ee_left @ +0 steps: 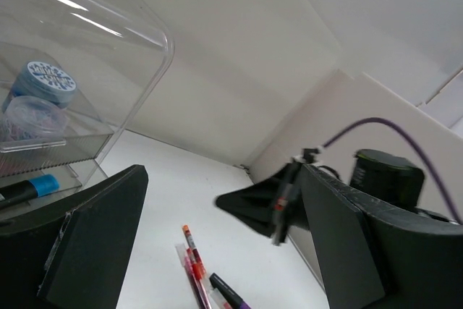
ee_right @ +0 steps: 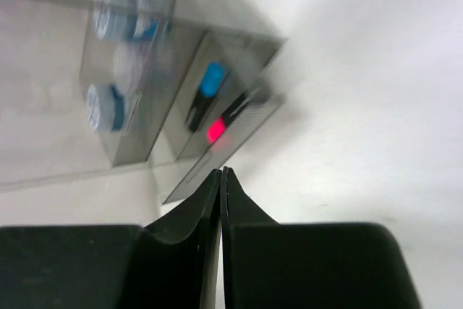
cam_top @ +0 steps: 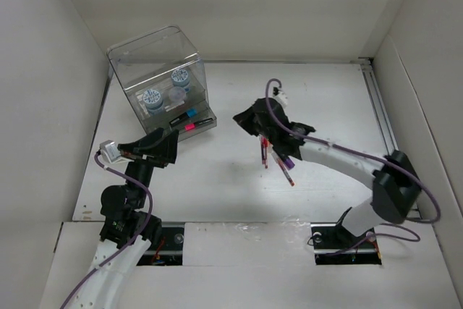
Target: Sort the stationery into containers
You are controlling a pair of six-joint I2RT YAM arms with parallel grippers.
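A clear acrylic organizer (cam_top: pixel 116 59) at back left holds blue-lidded jars (cam_top: pixel 152 98), a blue-capped marker (ee_right: pixel 210 81) and a pink-capped marker (ee_right: pixel 216 129). Several pens and markers (cam_top: pixel 281 171) lie loose on the white board, including a purple-ended marker (ee_left: pixel 229 294). My right gripper (cam_top: pixel 241 121) is over the board right of the organizer, partly above those pens; its fingertips are shut, with nothing visible between them in the right wrist view. My left gripper (cam_top: pixel 155 146) stands at the lower left, just in front of the organizer, open and empty in the left wrist view.
The white board (cam_top: pixel 340 106) is clear at the back right and front middle. White walls (cam_top: pixel 423 92) enclose the area. A crumpled clear film (cam_top: pixel 246 233) lies along the front edge.
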